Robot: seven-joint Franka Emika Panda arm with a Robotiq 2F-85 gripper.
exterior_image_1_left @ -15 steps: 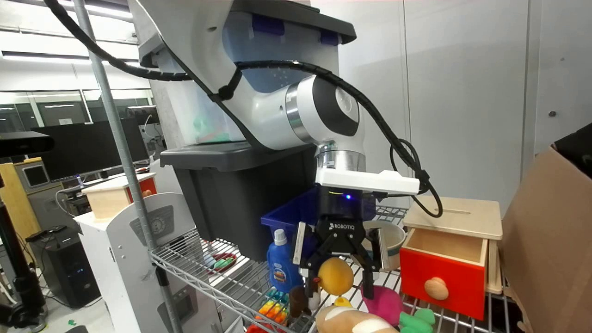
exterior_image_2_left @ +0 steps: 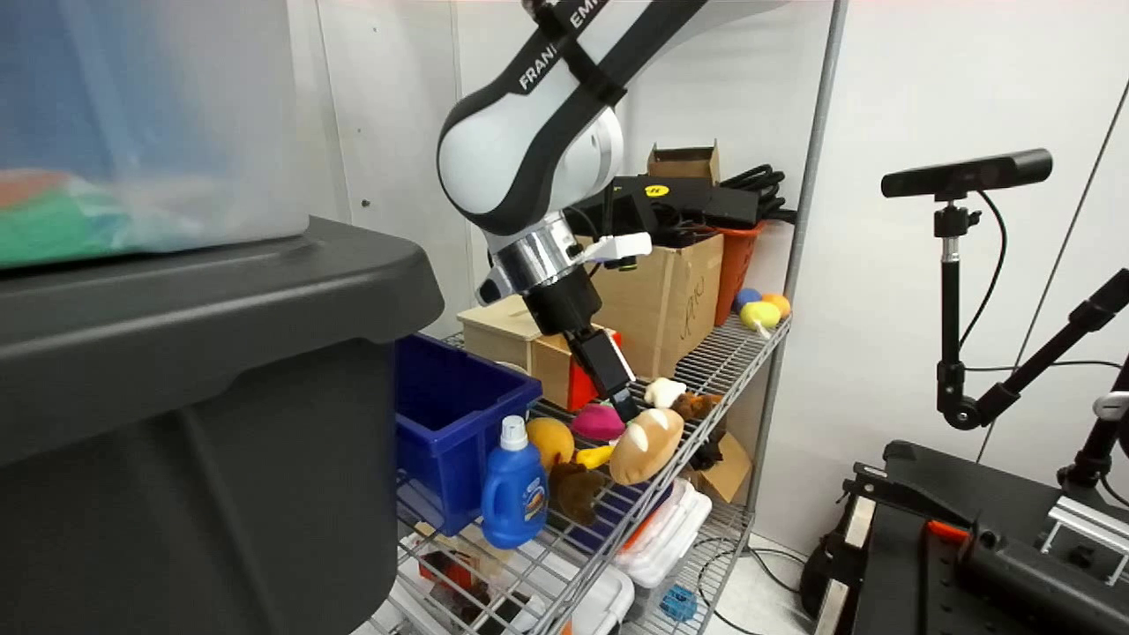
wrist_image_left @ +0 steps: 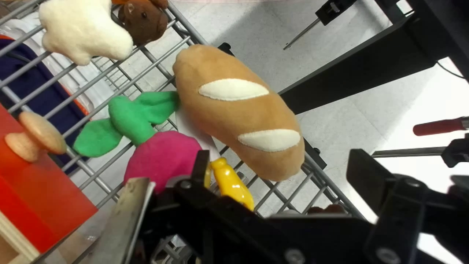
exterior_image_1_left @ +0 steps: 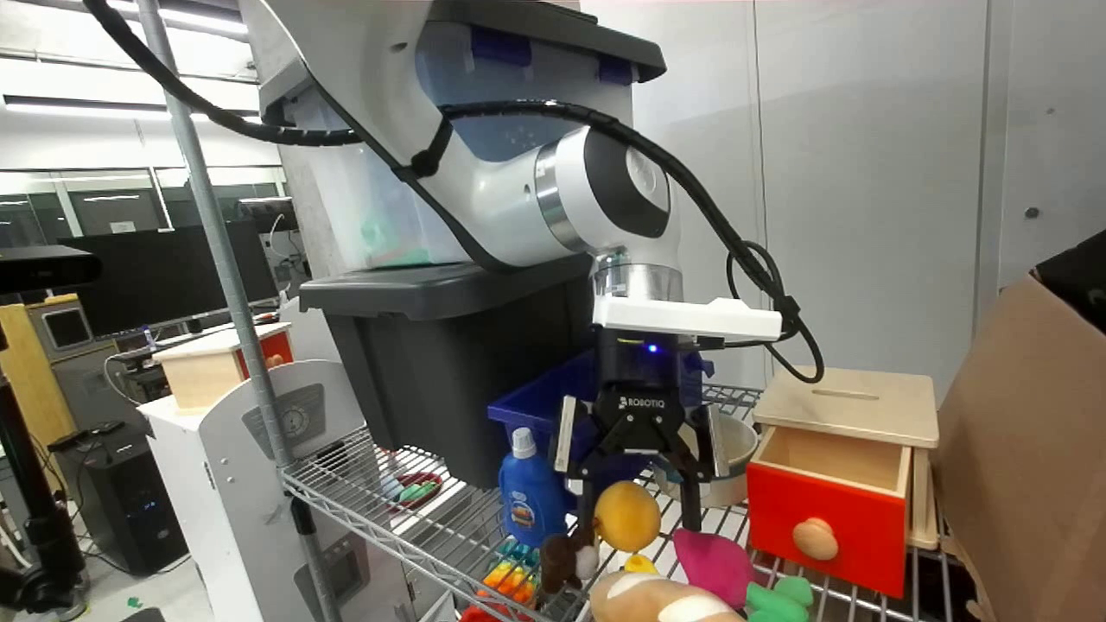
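Observation:
My gripper (exterior_image_1_left: pixel 638 513) is open above the wire shelf, its two black fingers spread wide and nothing held. From exterior view 1 a round orange toy (exterior_image_1_left: pixel 627 517) appears between the fingers, but exterior view 2 shows that toy (exterior_image_2_left: pixel 550 438) on the shelf, apart from the gripper (exterior_image_2_left: pixel 626 404). The plush bread loaf (wrist_image_left: pixel 239 112), tan with white slashes, lies along the shelf's front edge. Beside it are a magenta plush beet (wrist_image_left: pixel 162 154) with green leaves and a glossy yellow toy (wrist_image_left: pixel 233 184), which the left finger in the wrist view partly hides.
A wooden box with a red drawer (exterior_image_1_left: pixel 826 518), pulled open, stands at the right. A blue detergent bottle (exterior_image_1_left: pixel 531 492) and a blue bin (exterior_image_2_left: pixel 455 423) occupy the other side. White and brown plush toys (wrist_image_left: pixel 83 30) lie near the shelf edge. Past that edge is open floor.
The gripper has risen slightly; its fingers remain spread. The orange toy, the bread and the beet have not visibly moved.

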